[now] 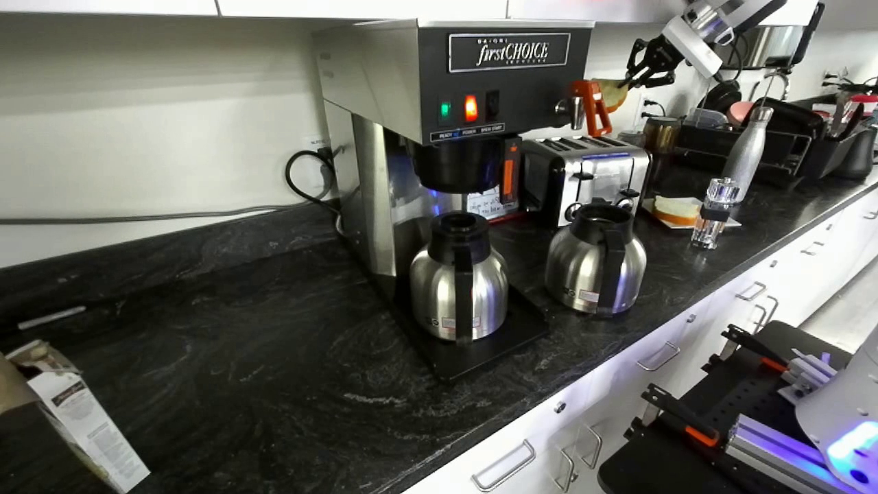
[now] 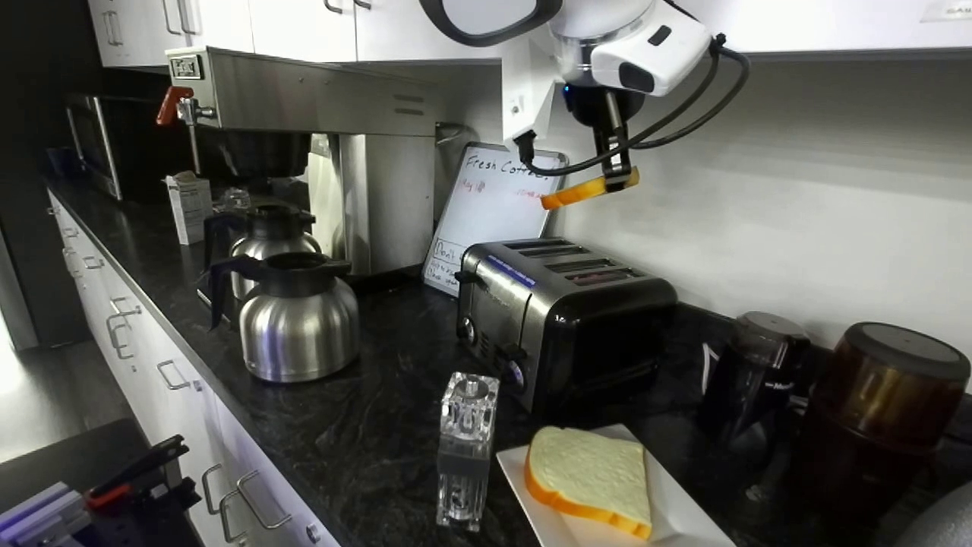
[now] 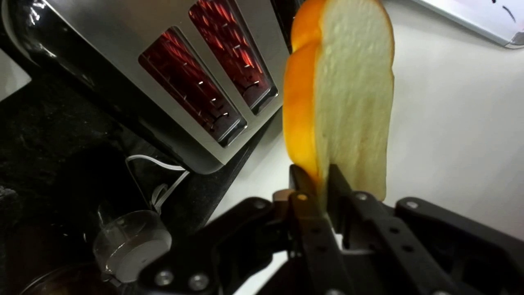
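Note:
A slice of bread (image 3: 353, 93) with an orange-brown crust is pinched at one end by my gripper, which is shut on it. In the second exterior view the held slice (image 2: 583, 191) hangs in the air above the toaster (image 2: 565, 310), apart from it, near the wall. The toaster's slots (image 3: 194, 86) look empty in the wrist view, with red inside, and lie to the left of the bread. A second bread slice (image 2: 592, 474) rests flat on a white plate (image 2: 519, 465) in front of the toaster.
The coffee maker (image 1: 461, 90) and two steel carafes, one on its base and one carafe (image 2: 301, 319) beside it, stand past the toaster. A clear grinder (image 2: 469, 451) stands by the plate. A whiteboard (image 2: 474, 210) leans behind the toaster, and jars (image 2: 902, 383) stand right.

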